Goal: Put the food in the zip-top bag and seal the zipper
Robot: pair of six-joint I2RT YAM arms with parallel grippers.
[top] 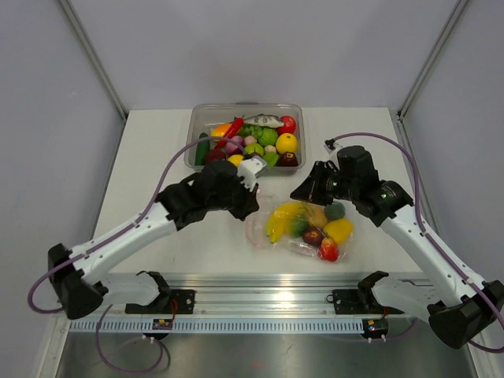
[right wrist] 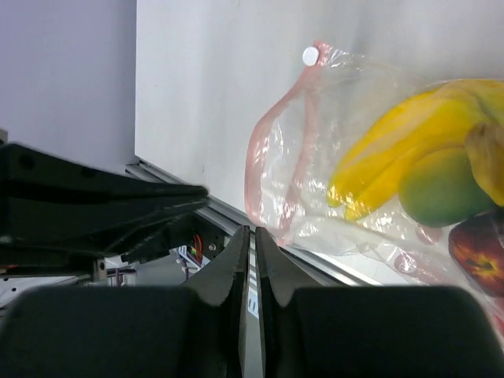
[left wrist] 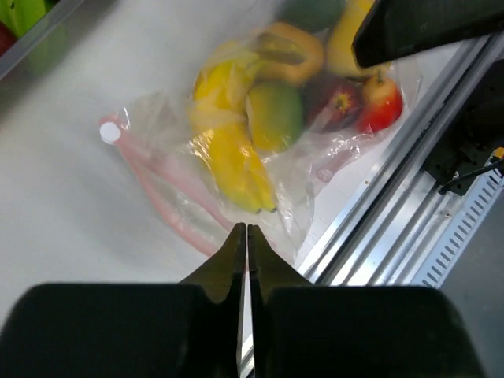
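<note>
A clear zip top bag (top: pixel 264 228) with pink zipper strips lies on the table, its zipper end toward the left, holding bananas (left wrist: pixel 228 157), a mango (right wrist: pixel 441 189), a red apple (top: pixel 328 249) and other produce. My left gripper (top: pixel 246 206) is above the table just left of the bag, shut with nothing visible between its fingers. My right gripper (top: pixel 309 192) hangs over the bag's upper part; in the right wrist view its fingertips (right wrist: pixel 239 236) are slightly apart, with nothing seen between them.
A grey tray (top: pixel 191 126) of produce stands at the back. The table (top: pixel 150 197) is clear on the left. The metal front rail (top: pixel 252 283) lies just in front of the bag.
</note>
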